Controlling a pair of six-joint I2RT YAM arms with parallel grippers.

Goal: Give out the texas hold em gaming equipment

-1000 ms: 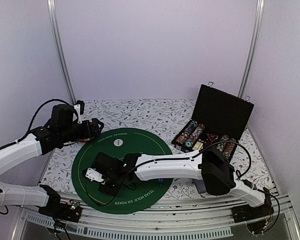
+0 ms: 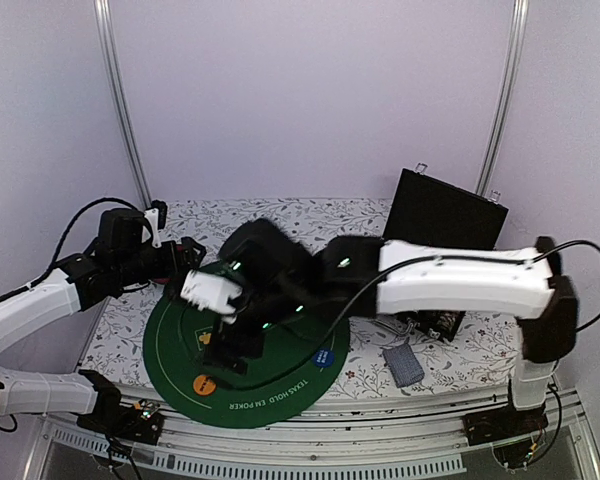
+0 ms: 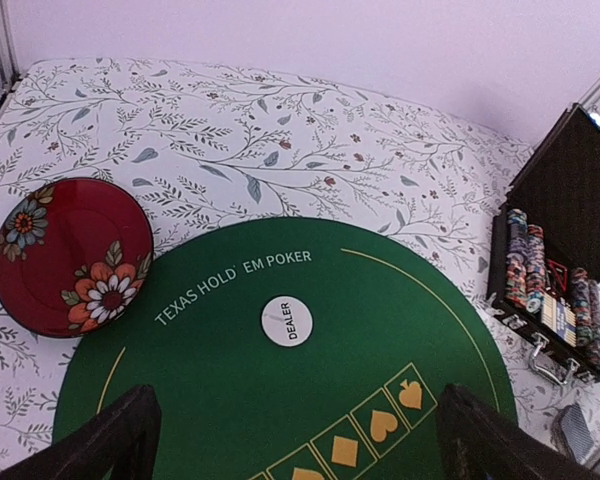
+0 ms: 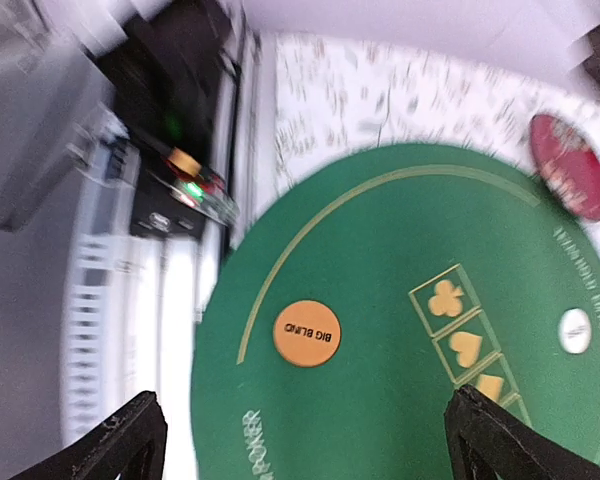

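Note:
On the green poker mat (image 2: 175,345) lie the orange big blind button (image 2: 204,385), a blue button (image 2: 324,357) and the white dealer button (image 3: 286,321). My right gripper (image 2: 228,358) hangs over the mat, its arm blurred; in the right wrist view its fingers (image 4: 125,440) stand wide apart with nothing between them, and the big blind button (image 4: 307,333) lies on the mat beyond. At the mat's left back, my left gripper (image 2: 188,258) is open and empty. An open black case (image 3: 550,270) holding chip stacks (image 3: 525,260) stands at the right, mostly hidden by the right arm from above.
A red flowered plate (image 3: 55,240) sits at the mat's back left edge, beside my left gripper. A grey card deck (image 2: 403,365) lies right of the mat near the front. The patterned tablecloth (image 2: 310,215) is clear along the back.
My right arm has swung up away from the mat, uncovering the orange button and now blocking the view of the case and dealer button. The left arm stays still.

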